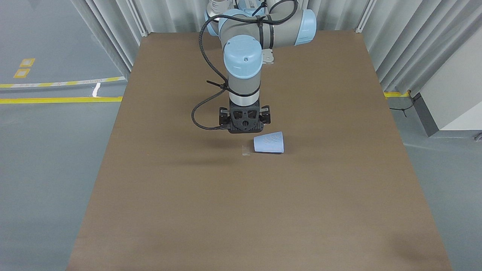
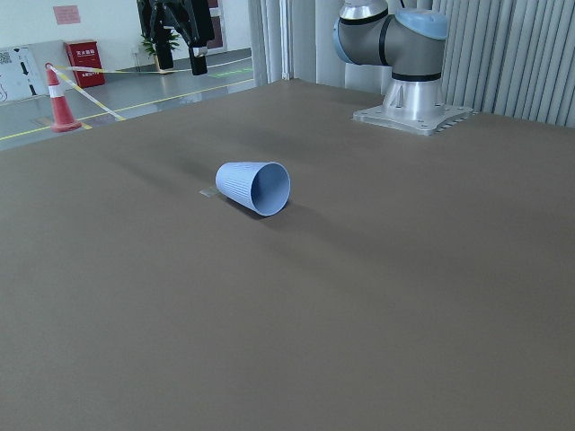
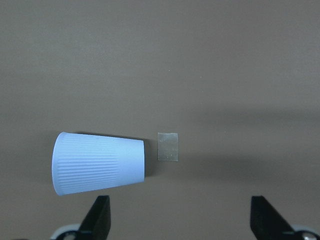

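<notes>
A light blue ribbed cup (image 1: 269, 142) lies on its side on the brown table, also seen in the left view as a cup (image 2: 243, 187) with its open mouth toward that camera. The gripper (image 1: 244, 122) hangs above the table, just behind the cup in the front view. In the wrist view the cup (image 3: 97, 163) lies left of centre, forward of the two black fingertips. The gripper stands open, wide apart, with nothing between its fingers.
A small clear tape square (image 3: 168, 147) lies beside the cup's narrow end. The rest of the table (image 1: 253, 207) is bare, with floor beyond both side edges and curtains behind the arm's base.
</notes>
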